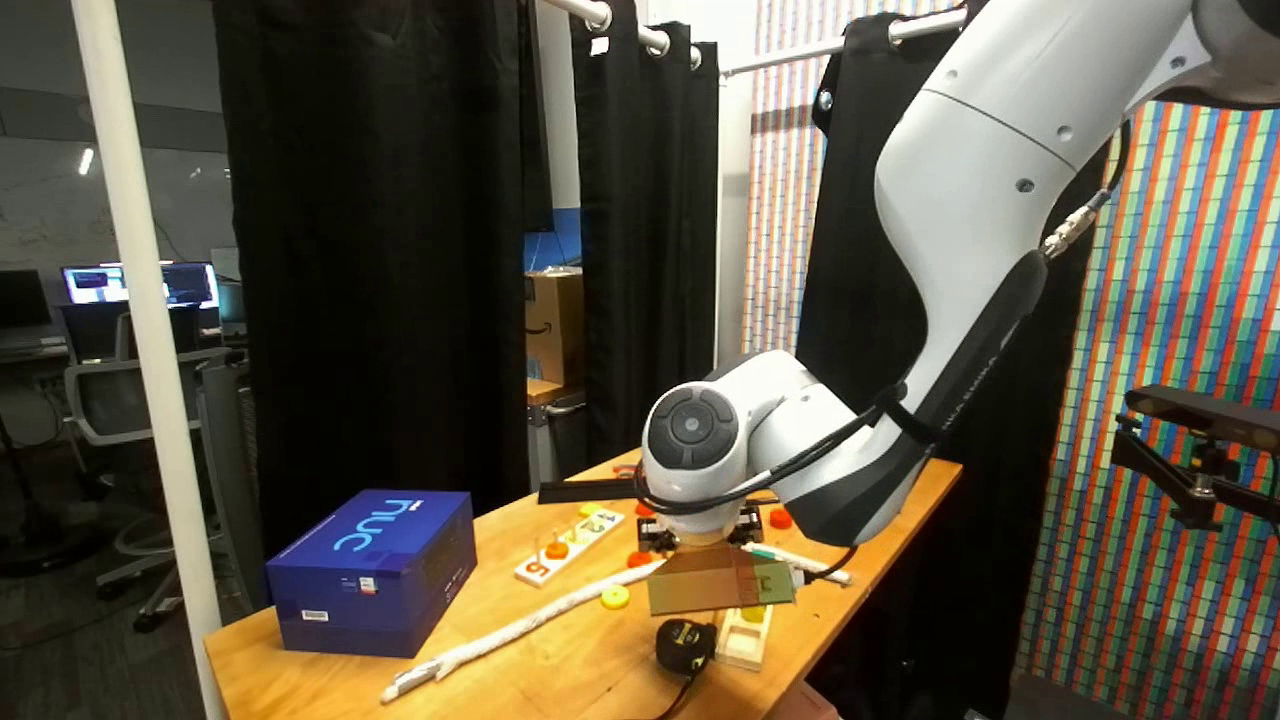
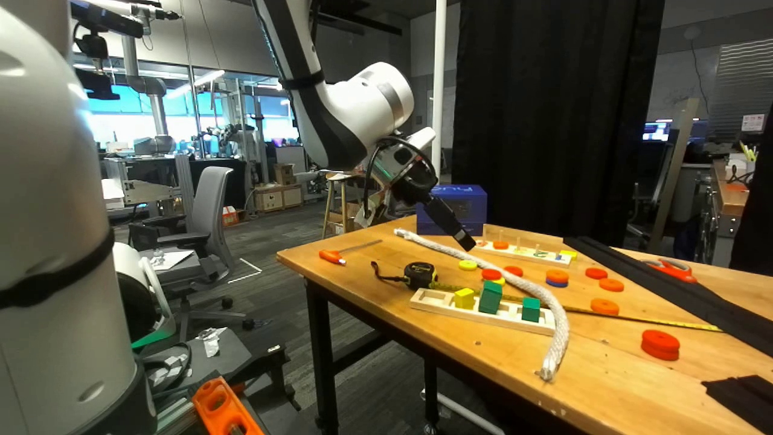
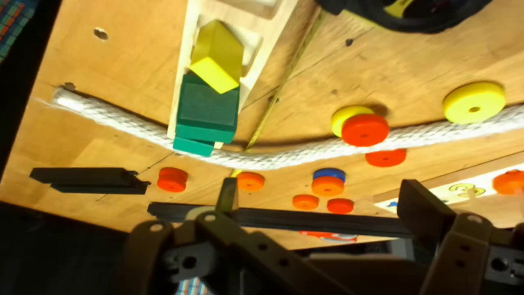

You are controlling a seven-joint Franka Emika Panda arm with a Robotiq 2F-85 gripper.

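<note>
In the wrist view my gripper is open, its two fingers far apart with nothing held between them. It hangs above the wooden table, clear of its surface, as the second exterior view shows. A white braided rope curves across the table. Beside it sits a wooden block tray with a yellow block and two green blocks, the taller green block among them. Orange, red and yellow discs lie scattered about, including a red disc leaning over a yellow disc.
A black tape measure has its yellow tape drawn out along the table. The blue box stands at one end. A number-peg board, black strip, red scissors and orange-handled screwdriver also lie on the tabletop.
</note>
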